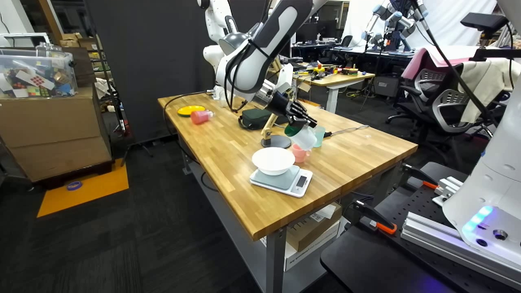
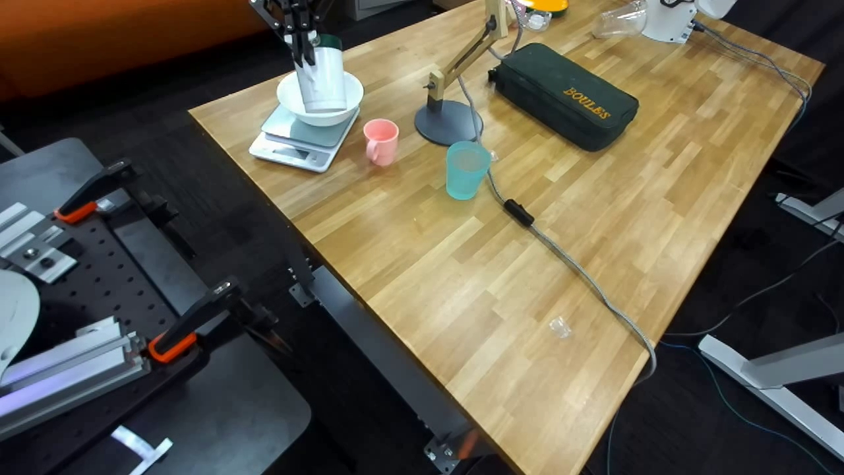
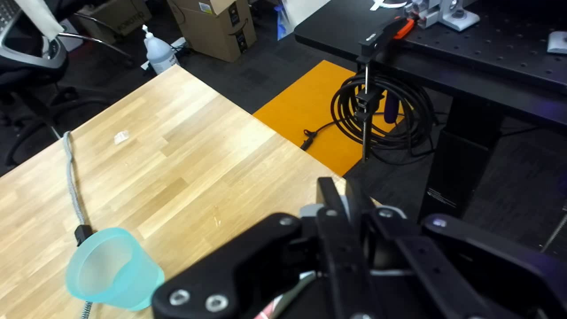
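Note:
My gripper (image 1: pixel 303 119) is shut on a white mug (image 1: pixel 305 140) with a dark green top, held clear of the table and tilted in exterior view 1. From exterior view 2 the mug (image 2: pixel 322 86) overlaps the white bowl (image 2: pixel 355 92) on the kitchen scale (image 2: pixel 273 150). The wrist view shows the closed black fingers (image 3: pixel 332 199) covering most of the mug, so the exact grip cannot be made out. Near it on the table stand a pink mug (image 2: pixel 381 142) and a turquoise cup (image 2: pixel 467 170).
A desk lamp's round base (image 2: pixel 448 123) and a dark green case (image 2: pixel 563 96) stand behind the cups. A grey cable (image 2: pixel 581 270) runs over the table. Farther off are a yellow plate (image 1: pixel 191 110) and a pink bottle (image 1: pixel 200 116). The table's near right part is mostly free.

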